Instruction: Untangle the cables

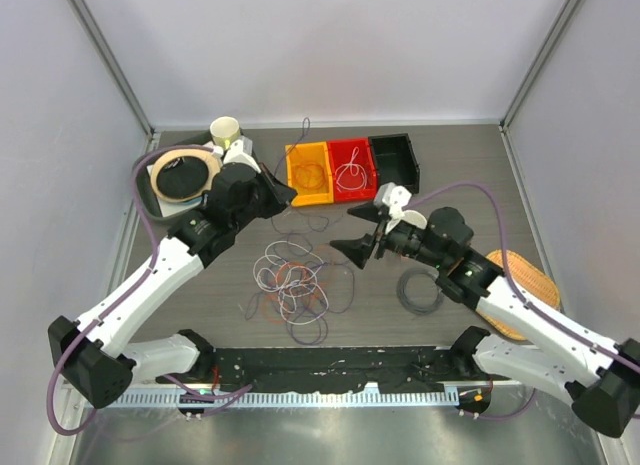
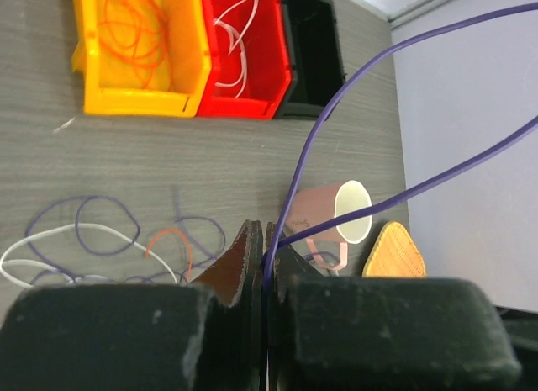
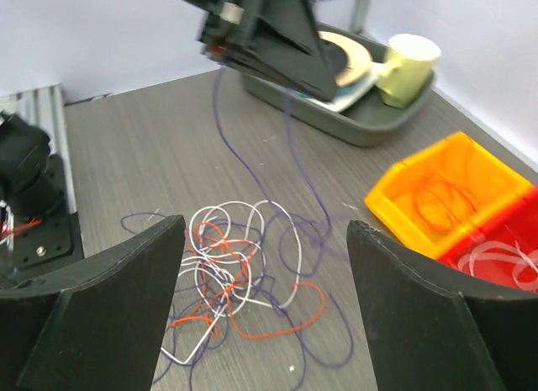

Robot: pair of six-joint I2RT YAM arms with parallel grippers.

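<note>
White, orange and purple cables lie in a loose tangle (image 1: 292,283) on the middle of the table. My left gripper is shut on a purple cable (image 2: 308,147), held up above the table; one loop rises past the fingertips and strands hang down towards the tangle. In the right wrist view the purple strands (image 3: 296,151) drop from beneath the left gripper. My right gripper (image 1: 350,247) stands open to the right of the tangle, with nothing between its fingers.
Yellow (image 1: 309,175), red (image 1: 352,168) and black (image 1: 396,163) bins stand at the back; orange cable lies in the yellow, white in the red. A pink mug (image 2: 324,208), a coiled grey cable (image 1: 420,291) and a woven tray (image 1: 522,290) are on the right.
</note>
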